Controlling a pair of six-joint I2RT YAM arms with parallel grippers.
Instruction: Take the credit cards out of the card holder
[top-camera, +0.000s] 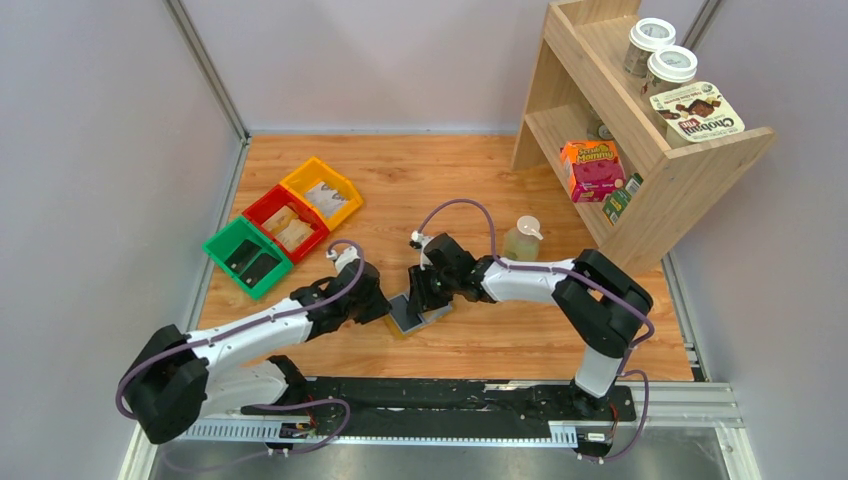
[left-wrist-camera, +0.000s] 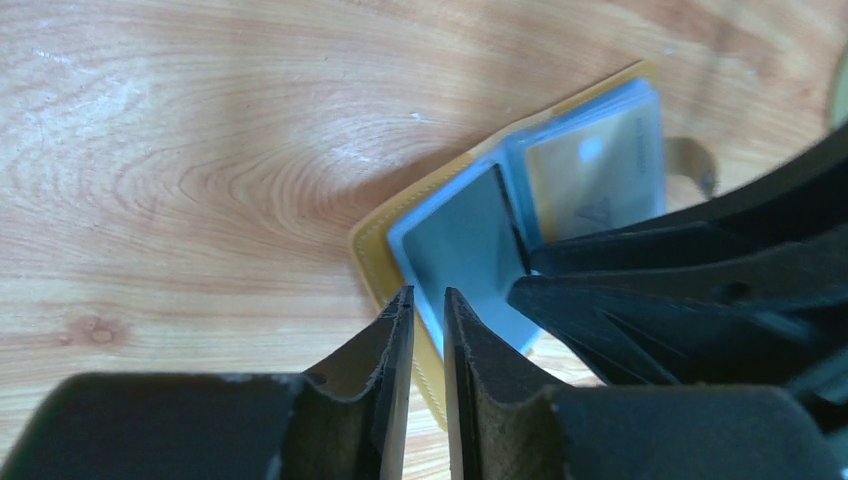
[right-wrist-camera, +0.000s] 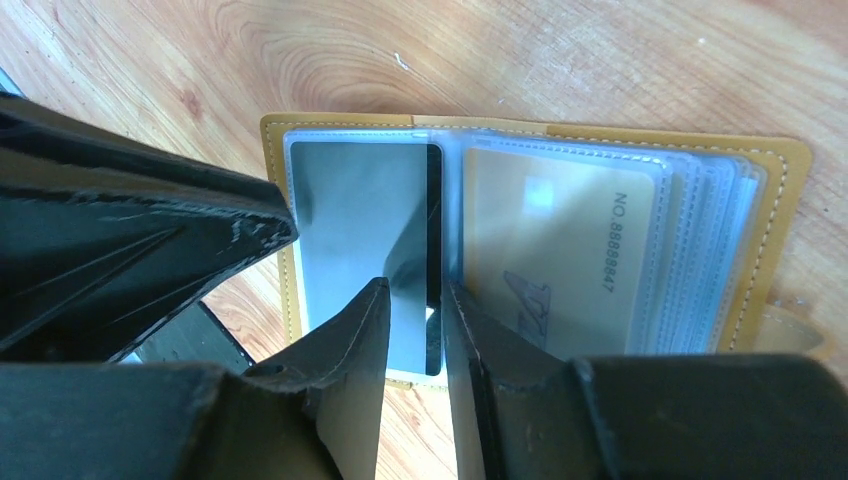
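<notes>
The card holder (top-camera: 403, 325), tan-edged with clear bluish sleeves, lies open on the wooden table, partly hidden under both arms in the top view. A dark grey-blue card (right-wrist-camera: 362, 225) with a black stripe fills one sleeve. A pale numbered card (right-wrist-camera: 560, 240) shows on the facing stack of sleeves. At the holder's outer edge, my left gripper stands slightly open, with no card seen between its fingers. My right gripper is also a little open, its tips over the dark card near the stripe. Whether either touches the holder, I cannot tell.
Green (top-camera: 226, 240), red (top-camera: 318, 236) and yellow (top-camera: 352, 191) bins stand at the back left, with flat items inside. A bottle (top-camera: 520, 243) is behind the right arm. The wooden shelf (top-camera: 685, 195) fills the back right. The table's back middle is clear.
</notes>
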